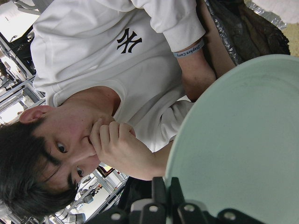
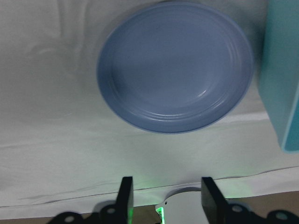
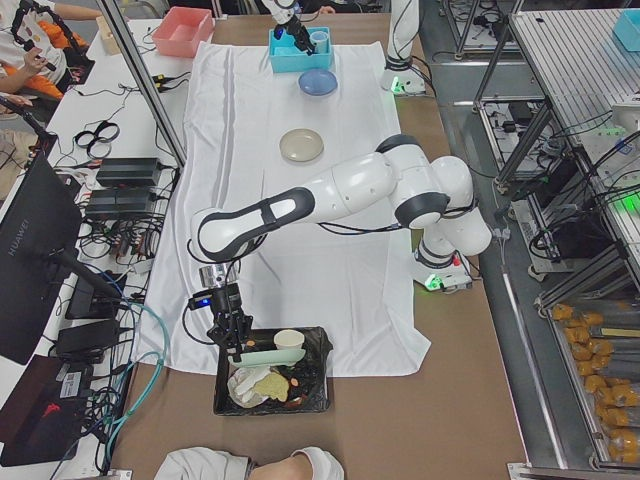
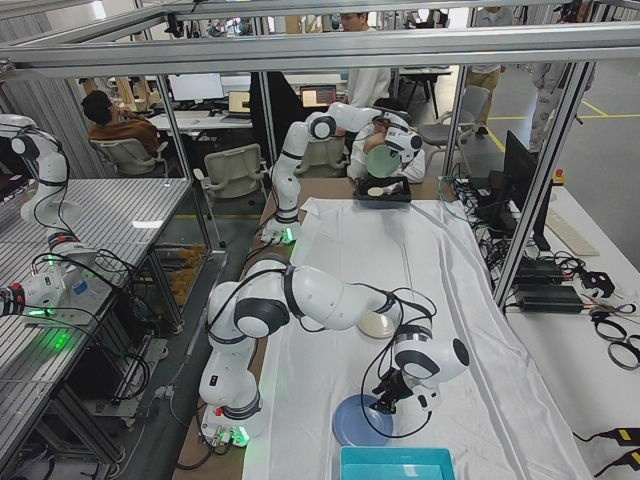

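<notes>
My left gripper (image 3: pixel 235 345) is shut on a pale green plate (image 1: pixel 238 140), held tilted on edge above a black-lined bin (image 3: pixel 310 395) at the near end of the table. The bin also holds a cream cup (image 3: pixel 289 338), a crumpled white item (image 3: pixel 243 388) and a yellow sponge-like piece (image 3: pixel 272 387). My right gripper stands open beside a blue plate (image 2: pixel 173 65), near the turquoise container (image 4: pixel 397 462).
A beige plate (image 3: pixel 301 144) lies mid-table on the white cloth, which is otherwise mostly clear. A person sits just beyond the bin. Desks with monitors and cables line one side.
</notes>
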